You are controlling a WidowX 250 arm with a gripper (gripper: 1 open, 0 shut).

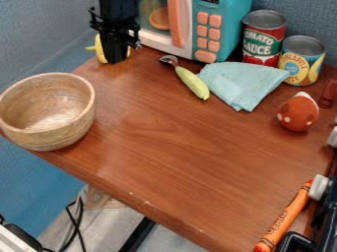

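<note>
My black gripper [113, 39] is at the upper left of the table, beside the toy microwave, with a yellow object [98, 49] at its fingers, partly hidden by them; I cannot tell whether it grips it. A wooden bowl [46, 110] sits at the left edge. A spoon with a pale yellow-green handle lies right of the gripper.
A toy microwave [211, 30], tomato sauce can [261, 39], second can [302, 61], blue cloth [247, 84] and red round toy [298, 112] stand at the back and right. An orange crayon-like object [279, 228] lies at the front right. The middle is clear.
</note>
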